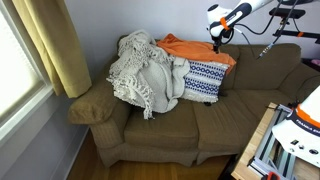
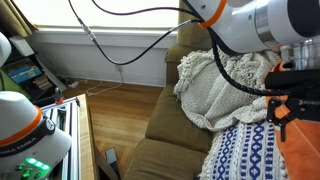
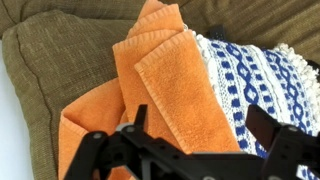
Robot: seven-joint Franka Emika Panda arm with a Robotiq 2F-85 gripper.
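Observation:
An orange towel (image 1: 195, 48) drapes over the sofa's back and partly covers a blue-and-white patterned pillow (image 1: 204, 80). In the wrist view the folded end of the orange towel (image 3: 185, 90) lies beneath my gripper, which is open. The two dark fingers stand well apart, with towel visible below the gap. Along the towel's right side runs the patterned pillow (image 3: 262, 85). From the second exterior view, my gripper (image 2: 283, 118) hangs in front of the towel (image 2: 302, 150) at the right edge. Any contact with the cloth cannot be made out.
A cream knitted blanket (image 1: 148, 75) is heaped over the left of the brown sofa (image 1: 165, 128). The seat's right side is bare. A wooden table (image 1: 258, 145) stands at the front right. Cables hang along the arm.

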